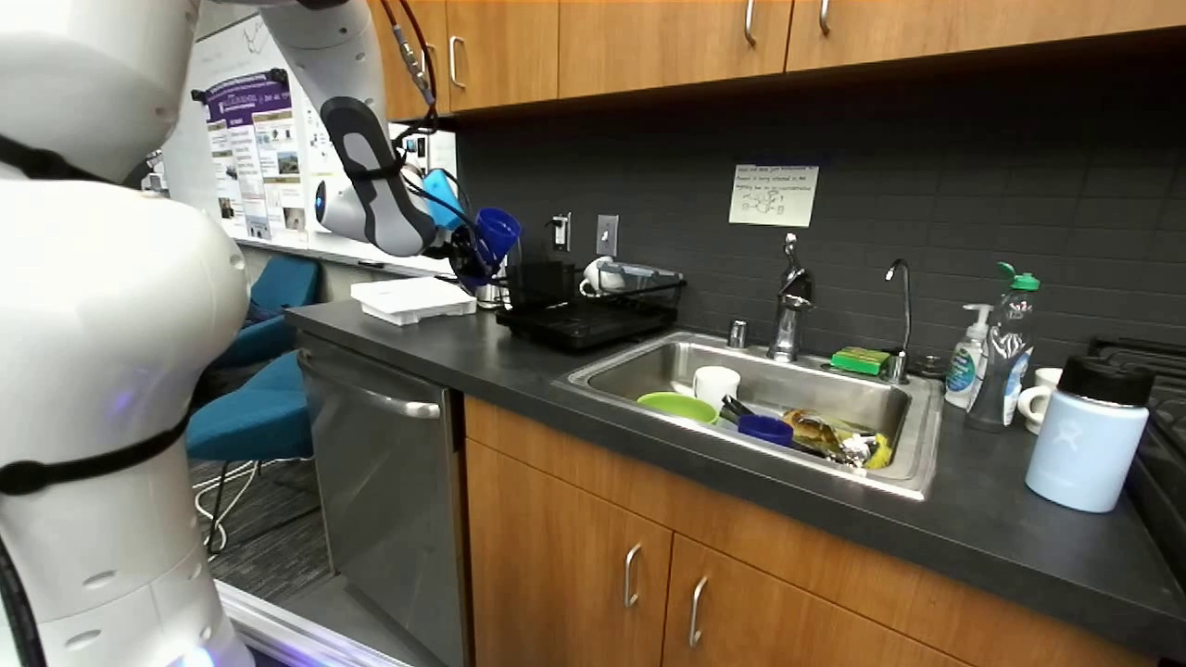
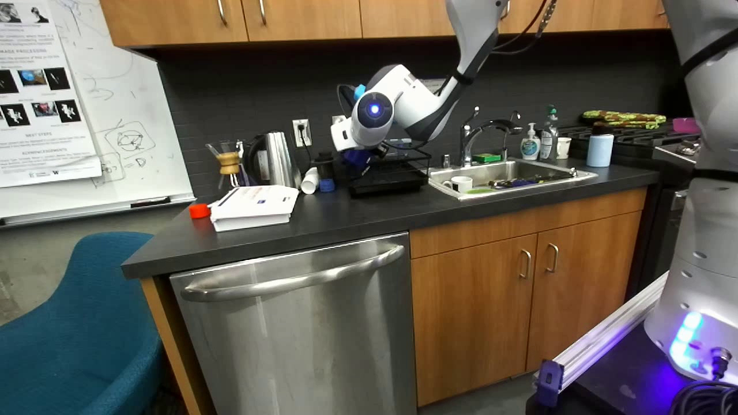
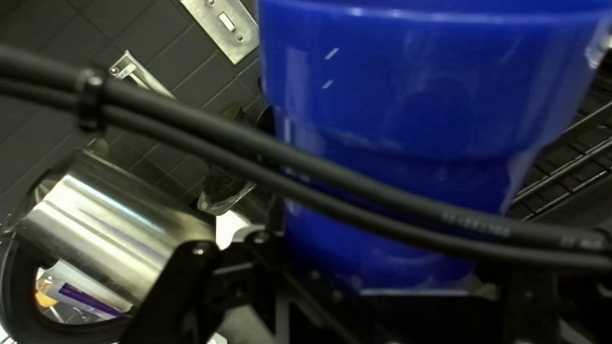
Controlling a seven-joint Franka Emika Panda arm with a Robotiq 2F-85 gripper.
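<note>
A blue cup is held tilted, its rim leaning to the right, above the left part of the counter, with my gripper shut on it. In the wrist view the blue cup fills the upper right, and black cables cross in front of it. The black finger parts show dimly low in that view; their contact with the cup is mostly hidden. From the second exterior view, the arm's wrist covers most of the gripper, leaving a bit of dark blue beneath it. The cup is in the air, close to the black dish rack.
A steel kettle, a white cup on its side and a white box stand left of the rack. The sink to the right holds a green bowl, a white mug and other dishes. Cabinets hang overhead.
</note>
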